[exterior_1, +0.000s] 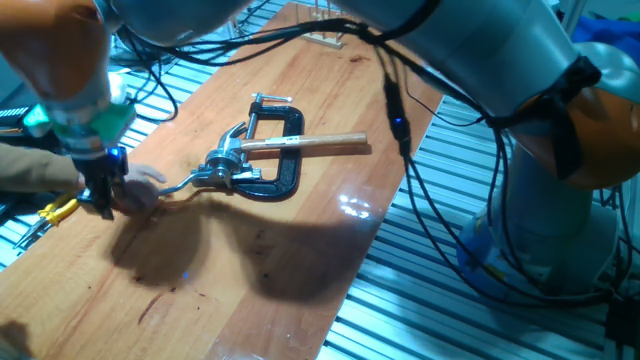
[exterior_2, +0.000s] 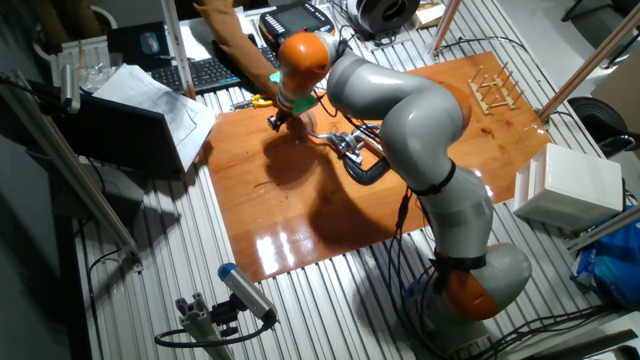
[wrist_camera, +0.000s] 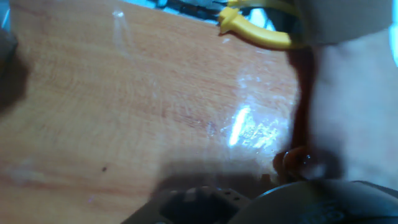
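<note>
My gripper (exterior_1: 98, 208) hangs low over the left end of the wooden table, pointing down. A person's hand (exterior_1: 147, 174) is right beside it, at the end of a curved metal handle (exterior_1: 178, 186). That handle runs to a cluster of metal tools, where a hammer (exterior_1: 320, 140) with a wooden handle lies across a black C-clamp (exterior_1: 292, 178). In the wrist view, dark gripper parts (wrist_camera: 199, 205) show only at the bottom edge, and the blurred hand and sleeve (wrist_camera: 354, 106) fill the right side. Whether the fingers are open or shut is not visible.
Yellow-handled pliers (exterior_1: 60, 209) lie at the table's left edge, near the person's arm. A wooden peg rack (exterior_2: 493, 90) stands at the far end. The near part of the table (exterior_2: 270, 220) is bare. Cables hang from the arm.
</note>
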